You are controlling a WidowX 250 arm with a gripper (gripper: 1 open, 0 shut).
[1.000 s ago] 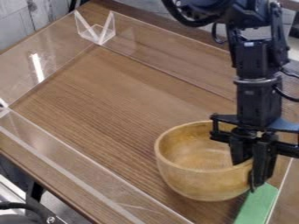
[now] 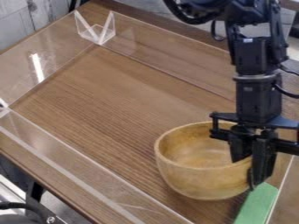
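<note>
A tan bowl [image 2: 187, 164] sits at the lower right of the wooden counter. My black gripper [image 2: 254, 156] reaches down over the bowl's right side, shut on its rim. A green object [image 2: 256, 210] lies just below the bowl, partly out of frame at the bottom right.
The wooden counter [image 2: 93, 114] is clear across its middle and left. A clear plastic bracket [image 2: 96, 31] is at the back left, and clear strips run along the counter's edges. Dark cables show at the lower left, beyond the front edge.
</note>
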